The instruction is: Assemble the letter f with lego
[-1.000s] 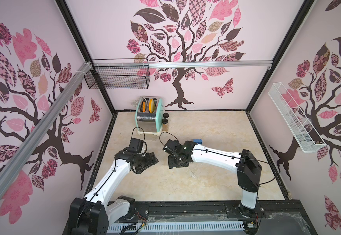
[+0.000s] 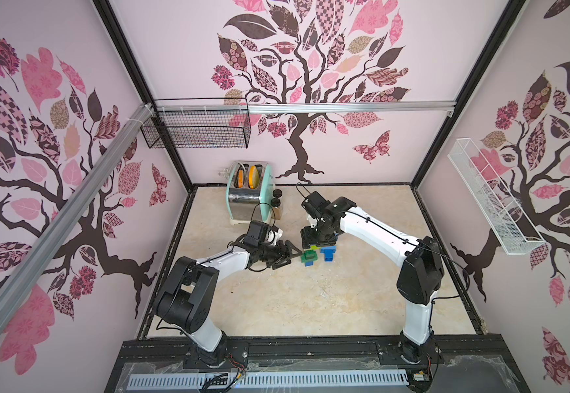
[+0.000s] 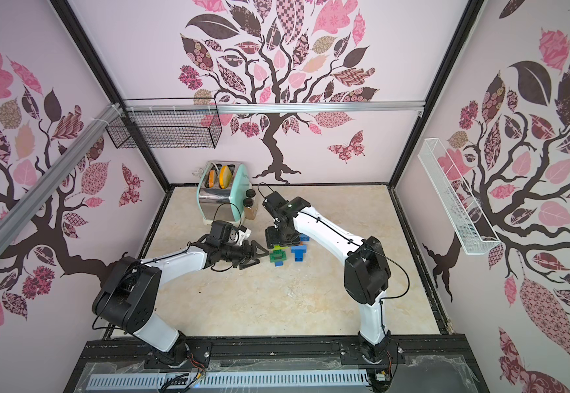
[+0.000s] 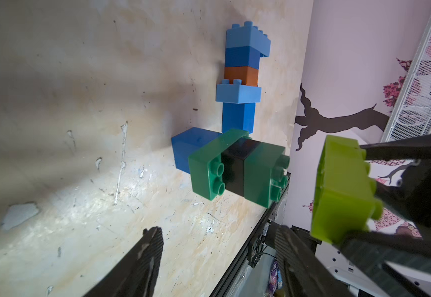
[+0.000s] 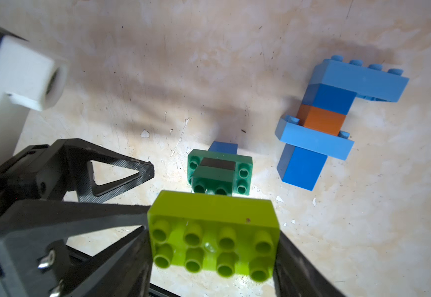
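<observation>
My right gripper is shut on a lime green brick [image 5: 213, 210], held above the table with its studs facing up in the right wrist view. Beneath and beyond it stands a partial build: a blue brick [image 4: 190, 143], a dark green brick [image 4: 208, 168], a black brick [image 4: 232, 165] and another dark green brick [image 4: 260, 173] on one end. Left of this build, my left gripper stands open, its fingers apart and empty, pointing toward it. The lime brick also shows in the left wrist view, at the right.
A finished-looking stack of light blue [image 5: 356, 79], blue and orange [image 5: 322, 118] bricks lies to the right of the build. A toaster [image 2: 249, 196] and small jars [image 2: 275, 206] stand at the back left. The front of the table [image 2: 285, 308] is clear.
My right arm has swung toward the back, uncovering the green build and blue stack. My left gripper has moved right, close to the build, and its fingers have opened.
</observation>
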